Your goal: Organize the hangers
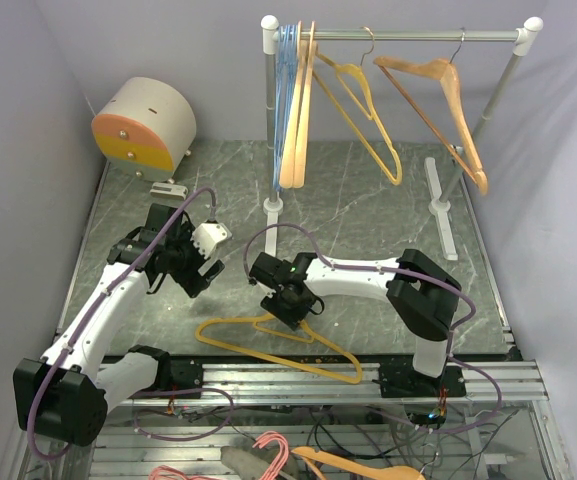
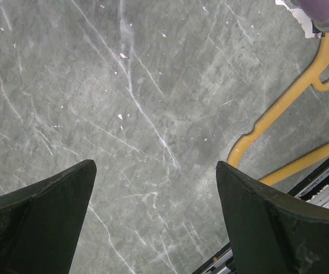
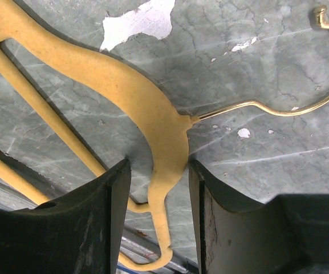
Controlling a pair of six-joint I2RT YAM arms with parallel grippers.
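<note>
A yellow hanger (image 1: 258, 357) lies flat at the front edge of the marble surface, its metal hook to the right of its neck in the right wrist view. My right gripper is open low over it, the neck (image 3: 170, 154) between its fingertips. My left gripper stands open over bare surface, left of the hanger. Blue hangers (image 1: 282, 100), pale wooden ones (image 1: 294, 150), another yellow hanger (image 1: 388, 160) and a wooden hanger (image 1: 448, 95) hang on the rail (image 1: 408, 36).
A rounded cabinet (image 1: 138, 125) stands at back left. More hangers (image 1: 358, 465) lie below the front edge. The rack's white feet (image 1: 441, 210) rest on the surface. Bare marble lies between the rack and the arms.
</note>
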